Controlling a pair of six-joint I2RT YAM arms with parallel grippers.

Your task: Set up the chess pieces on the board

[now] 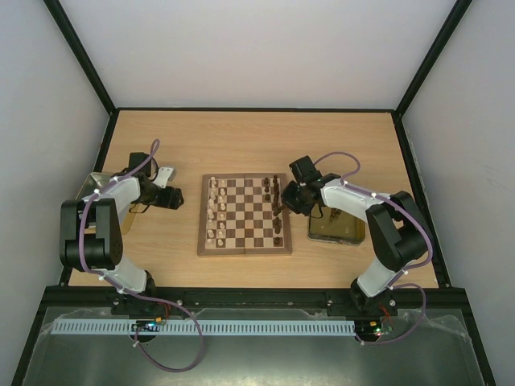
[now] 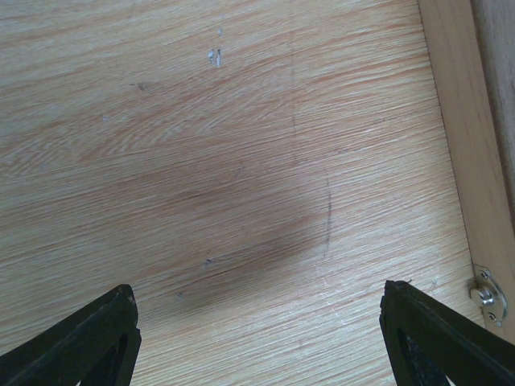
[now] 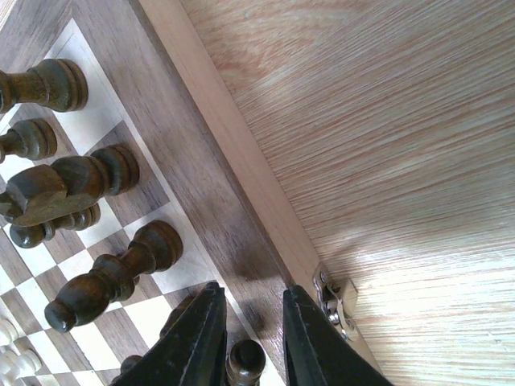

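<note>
The chessboard point(image 1: 245, 249) lies mid-table, white pieces point(image 1: 221, 225) on its left side and dark pieces point(image 1: 277, 227) on its right. In the right wrist view a dark bishop point(image 3: 88, 297) and other dark pieces stand along the board's edge. My right gripper is at that edge, fingers parted, over a dark piece point(image 3: 245, 362) whose top shows between and below the fingertips; whether it is gripped is not clear, but it appears free. My left gripper hangs open over bare table left of the board, nothing between its fingers.
A tray point(image 1: 334, 240) with some dark pieces sits right of the board under the right arm. A container point(image 1: 88, 187) lies at the far left, partly hidden by the left arm. The table behind the board is clear.
</note>
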